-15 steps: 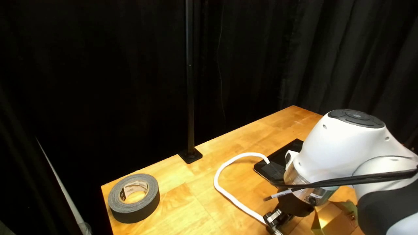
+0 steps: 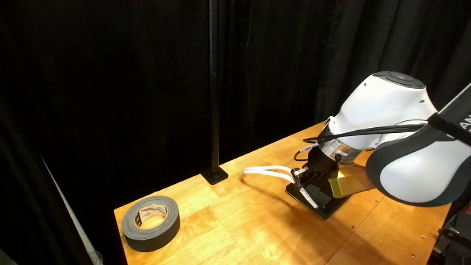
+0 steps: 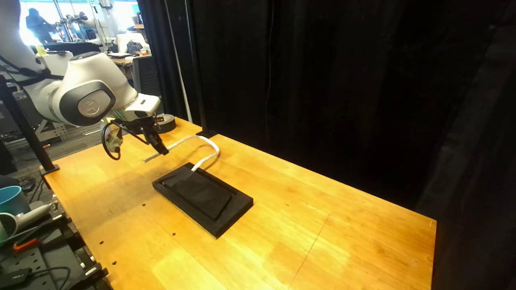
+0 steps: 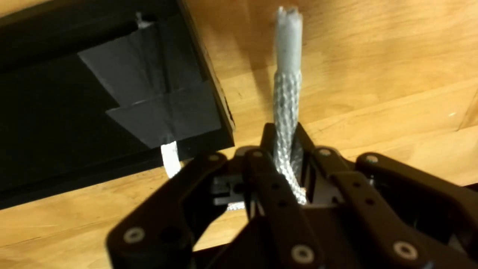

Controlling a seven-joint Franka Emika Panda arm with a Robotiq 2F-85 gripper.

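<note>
A white braided cord (image 3: 209, 141) comes out from under dark tape on a black tray-like board (image 3: 239, 207) and bends back in a loop. My gripper is shut on the cord near its free end. In the wrist view the grey-tipped cord end (image 4: 289, 42) sticks out past the fingers, above bare wood. The board (image 4: 53, 112) lies to the left there, with the cord's taped root at its lower edge. In exterior view 2 the gripper (image 3: 162, 147) is raised above the table beside the board's far-left end. The arm covers part of the board in exterior view 1.
A roll of dark tape (image 2: 152, 223) rests at the table's left corner. A black post base (image 2: 215, 176) stands at the back edge. In exterior view 2 the table right of the board is clear, with black curtains (image 3: 348, 96) behind.
My gripper has moved up and back toward the board, taking the cord's end along. The wide loop on the table has become a tight fold in exterior view 1.
</note>
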